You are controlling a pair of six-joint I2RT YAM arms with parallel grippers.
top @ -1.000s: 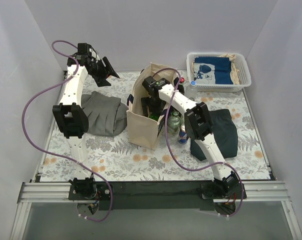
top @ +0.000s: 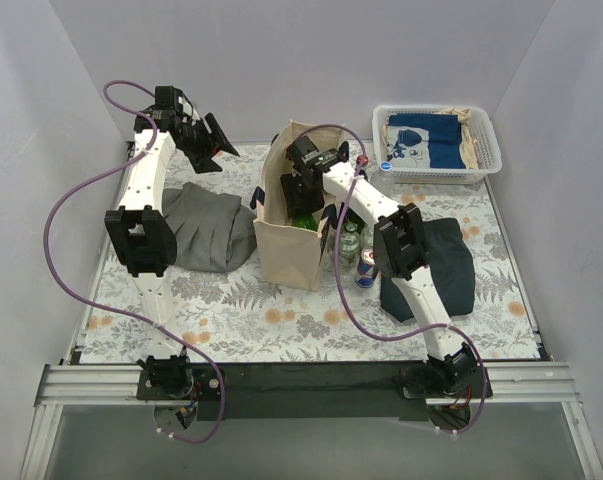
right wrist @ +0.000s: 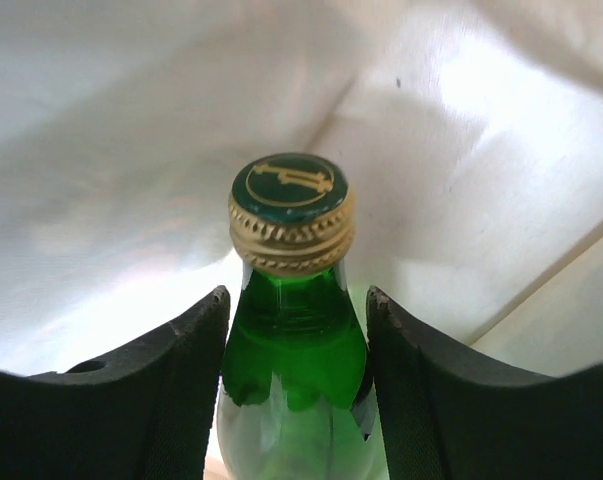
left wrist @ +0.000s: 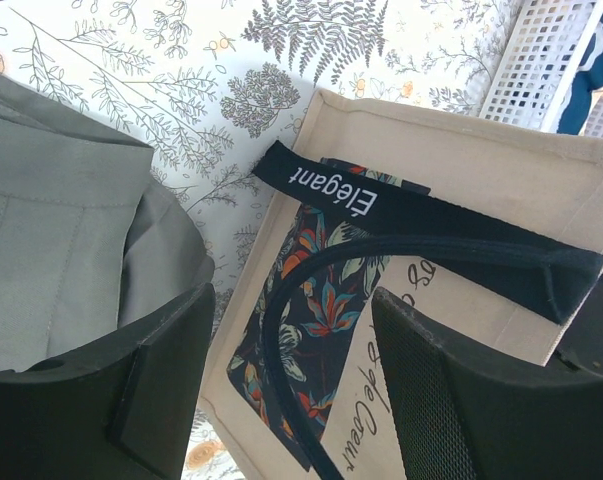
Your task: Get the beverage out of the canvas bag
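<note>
The beige canvas bag (top: 289,258) stands open on the table, its outer print and black strap (left wrist: 421,225) showing in the left wrist view. Inside it is a green glass bottle (right wrist: 296,350) with a green and gold cap (right wrist: 293,205). My right gripper reaches into the bag with a finger on each side of the bottle's shoulder; whether both press on the glass is unclear. In the top view the bottle (top: 303,220) shows partly below that gripper. My left gripper (top: 219,158) hangs open and empty, left of the bag.
Glass jars (top: 347,242), a can (top: 366,268) and a clear bottle (top: 382,178) crowd the bag's right side. A white basket (top: 491,160) sits at back right. Grey cloth (top: 206,235) lies left, dark cloth (top: 441,265) right. The front table is clear.
The bag has shifted and turned slightly. More green bottle shows under my right gripper. The left arm is still.
</note>
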